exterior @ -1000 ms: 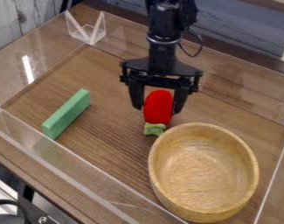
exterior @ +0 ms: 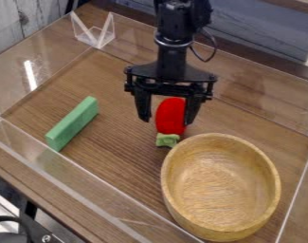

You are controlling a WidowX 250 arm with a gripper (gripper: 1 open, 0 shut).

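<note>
My black gripper [exterior: 171, 93] hangs over the middle of the table, open, its two fingers spread to either side above a red object [exterior: 172, 116]. The red object has a small green part [exterior: 168, 140] at its lower end and lies just behind a large tan bowl [exterior: 221, 190]. The gripper partly covers the red object's top, and I cannot tell whether the fingers touch it. A green bar [exterior: 71, 123] lies by itself on the left.
The wooden table [exterior: 93, 176] has free room at the back left and to the right. A dark object [exterior: 7, 228] sits at the lower left corner, partly out of view.
The gripper has shifted slightly to the left over the red object. The objects on the table look unmoved.
</note>
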